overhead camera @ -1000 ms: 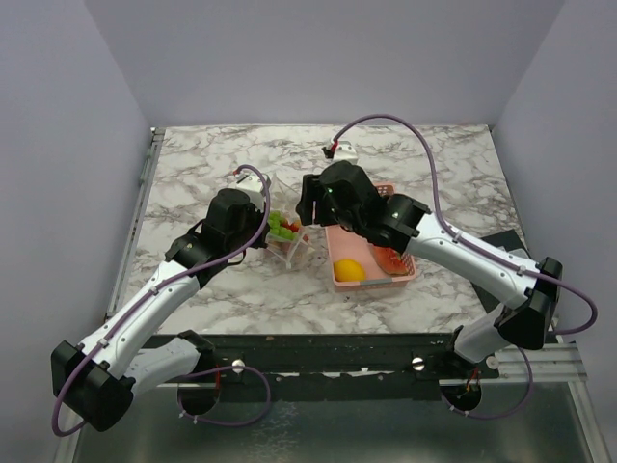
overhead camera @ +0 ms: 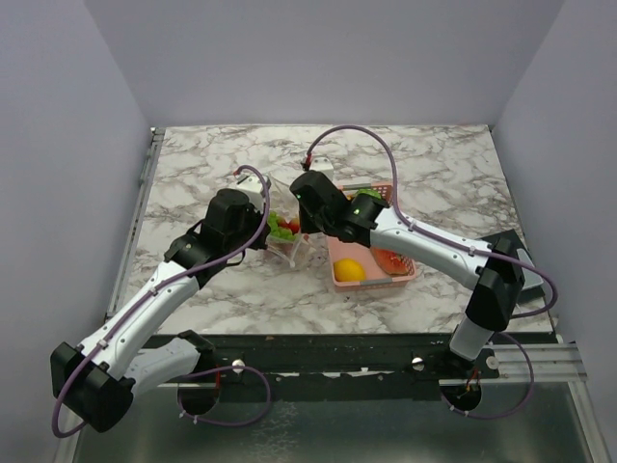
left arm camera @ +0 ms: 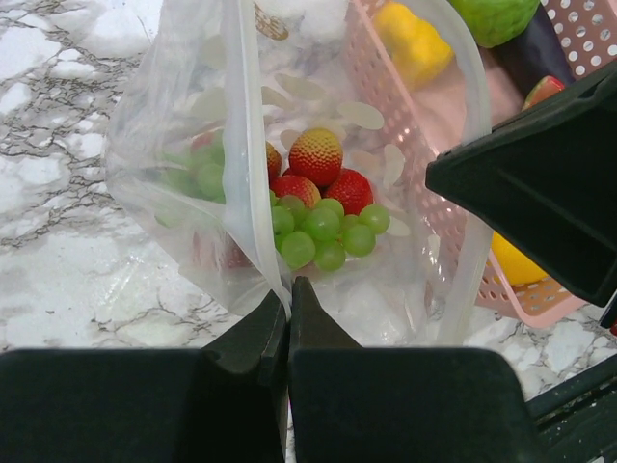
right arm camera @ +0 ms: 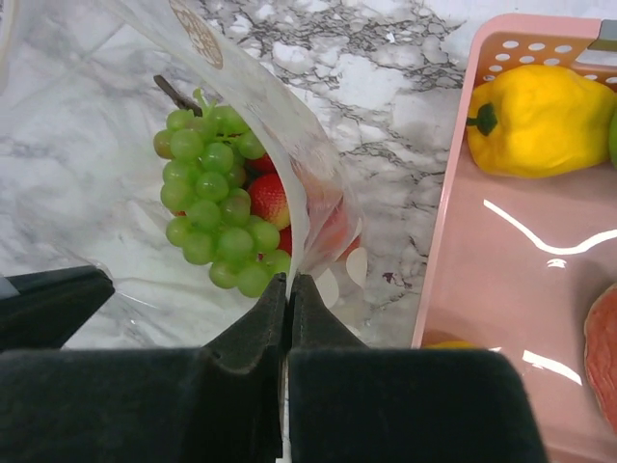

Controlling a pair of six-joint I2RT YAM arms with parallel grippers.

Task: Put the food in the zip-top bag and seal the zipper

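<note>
The clear zip top bag (left arm camera: 253, 125) stands with its mouth spread between my two grippers. In the left wrist view one rim runs down between the fingertips of my left gripper, which is shut on it. My right gripper is shut on the opposite rim, a pale strip of plastic showing between its fingers. Inside the bag lie green grapes (right arm camera: 220, 203) and several red strawberry-like fruits (left arm camera: 316, 154). From above, the arms partly cover the bag (overhead camera: 289, 253) and hide both sets of fingertips.
Right of the bag stands a pink perforated basket (overhead camera: 390, 284). It holds a yellow pepper (right arm camera: 540, 121), a green vegetable (left arm camera: 492, 14), an eggplant (left arm camera: 540, 53) and an orange-yellow item (overhead camera: 349, 270). Marble table (overhead camera: 222, 309) lies bare to the left and in front.
My right gripper has come left and lower, from over the basket's left side to the bag's right rim, and has shut there. The left arm has stayed still.
</note>
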